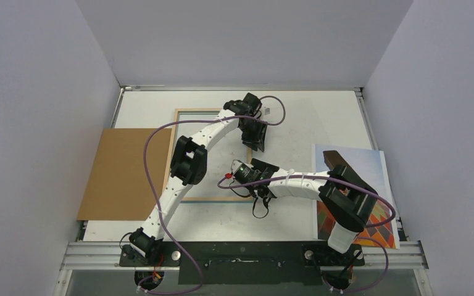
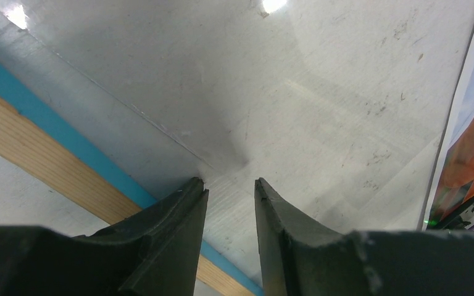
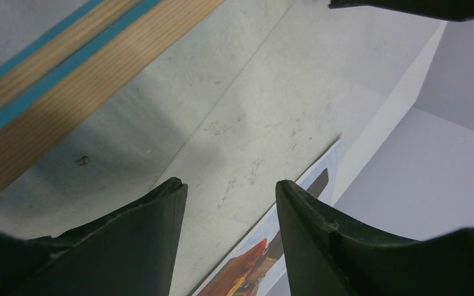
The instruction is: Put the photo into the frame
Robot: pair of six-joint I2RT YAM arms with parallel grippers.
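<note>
The photo (image 1: 357, 155), with orange shapes under a pale sky, lies flat at the table's right, partly hidden by my right arm. A wooden frame (image 1: 213, 200) with a blue edge lies mid-table around a pale inner area. My left gripper (image 1: 256, 147) hangs over the frame's right side; in its wrist view the wood strip (image 2: 49, 155) passes below a narrow gap between the fingertips. Close by is my right gripper (image 1: 257, 165), its fingertips apart, the frame (image 3: 68, 102) off to the left. No object is discernible between either pair of fingers.
A brown board (image 1: 117, 176) lies left of the frame. Both grippers are close together over the frame's right side. Purple cables arch over both arms. Bare table (image 1: 324, 117) shows at the back right.
</note>
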